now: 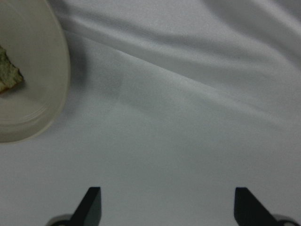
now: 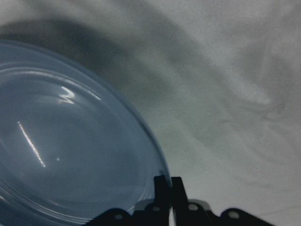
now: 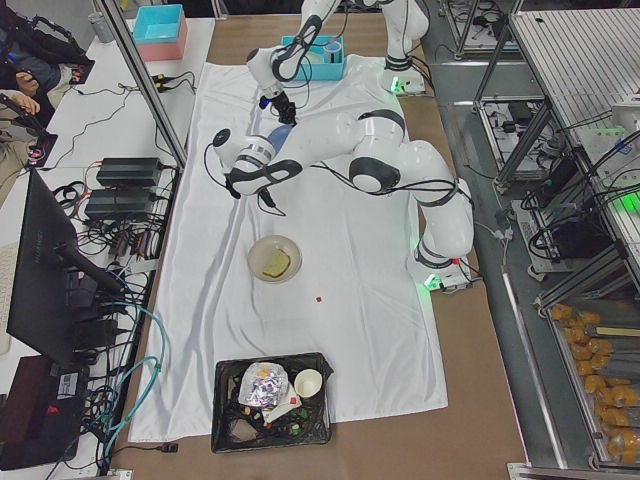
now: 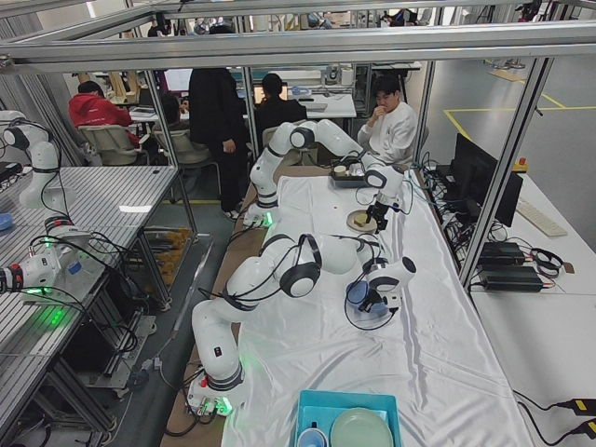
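Note:
A beige plate (image 3: 260,270) with a piece of bread (image 3: 277,263) lies mid-table. My left gripper hangs over the white cloth beside that plate, open, with nothing between its fingers. A blue plastic dish (image 2: 70,136) fills much of the right wrist view. My right gripper is shut on its rim. In the camera right view this dish (image 4: 358,291) is partly hidden by the right arm.
A black tray (image 3: 225,430) with a cup, foil and scraps stands at one end. A blue bin (image 4: 307,414) with dishes stands at the other. Much of the white cloth is clear.

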